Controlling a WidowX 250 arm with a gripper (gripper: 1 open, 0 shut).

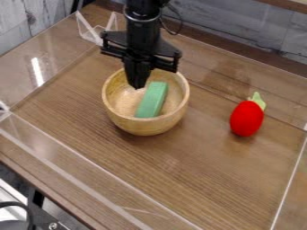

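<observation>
My black gripper (139, 59) hangs over the rear rim of a tan bowl (121, 118), its fingers pointing down; it appears shut, with nothing visible between the fingers. A green oblong object (153, 100) lies inside the bowl, in its right half, below and right of the gripper.
A red object (247, 118) with a pale green top lies on the wooden table (168, 180) to the right of the bowl. A white see-through item (99, 27) is at the back left. The front of the table is clear.
</observation>
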